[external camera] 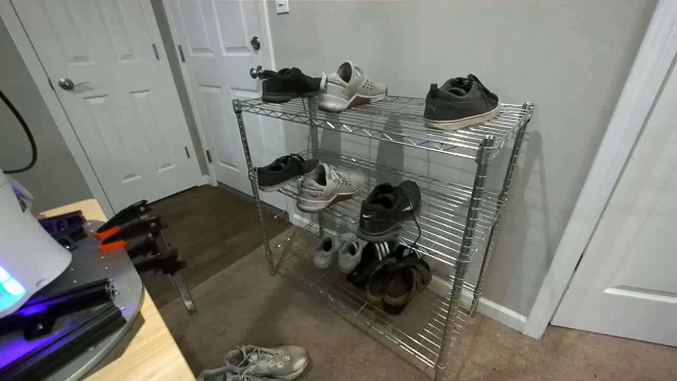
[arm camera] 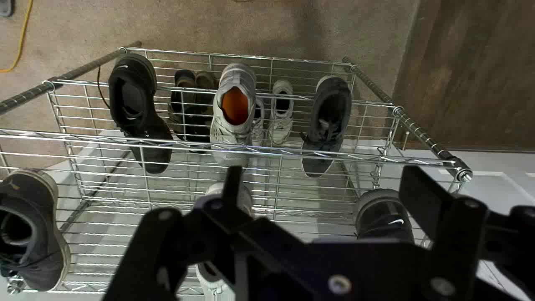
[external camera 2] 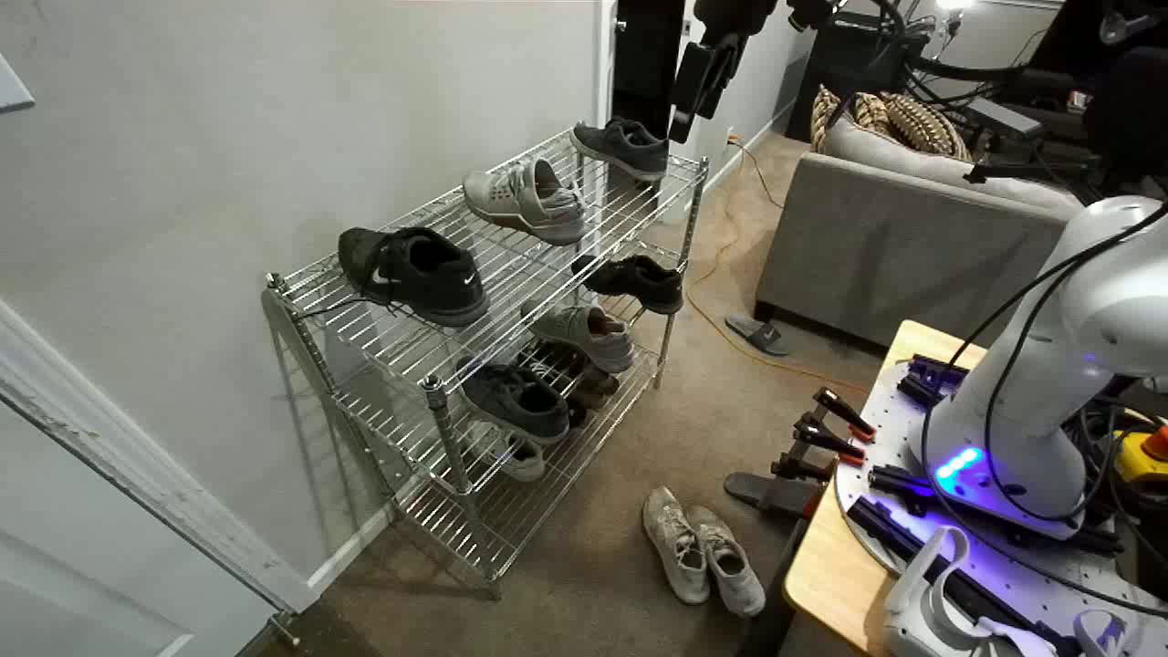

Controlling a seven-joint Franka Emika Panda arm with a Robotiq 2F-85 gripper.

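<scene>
My open gripper hangs over the wire rack (arm camera: 281,159), its two black fingers (arm camera: 416,188) wide apart and no shoe held between them. In exterior view 2 the gripper (external camera 2: 692,109) shows dark and partly cropped, above the rack's far end. On the top shelf stand a black Nike shoe (external camera 2: 422,274), a pale shoe (external camera 2: 531,201) and a dark grey shoe (external camera 2: 626,148). Similar single shoes rest on the middle shelf: a black Nike shoe (external camera: 389,209), a pale one (external camera: 330,187) and a dark one (external camera: 285,172). My gripper hides part of the top-shelf pale shoe (arm camera: 214,278).
The bottom shelf holds small pale shoes (external camera: 337,252) and brown shoes (external camera: 400,282). A pale pair (external camera 2: 703,547) lies on the carpet between rack and wooden table (external camera 2: 821,580). Black clamps (external camera 2: 827,432) jut from the table edge. A wall (external camera 2: 197,131) stands behind the rack.
</scene>
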